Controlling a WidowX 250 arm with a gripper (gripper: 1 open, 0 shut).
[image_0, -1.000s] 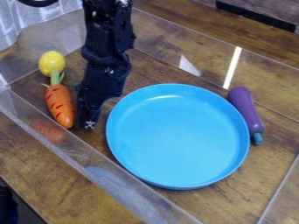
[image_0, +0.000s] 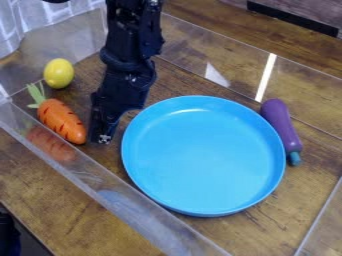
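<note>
The black robot gripper (image_0: 102, 123) is low over the wooden table, between an orange toy carrot (image_0: 62, 120) and a large blue plate (image_0: 202, 155). The carrot lies to its left, green top pointing up-left. I see nothing held at the dark fingertips; how far apart they stand is hard to make out. A yellow lemon (image_0: 59, 72) lies behind the carrot at the back left.
A purple toy eggplant (image_0: 278, 128) lies right of the plate. Clear plastic walls run along the front left and right. Bare table (image_0: 241, 45) shows at the back right.
The carrot's green top has shifted left, so the carrot lies more slanted, slightly apart from the lemon. The gripper has moved only slightly.
</note>
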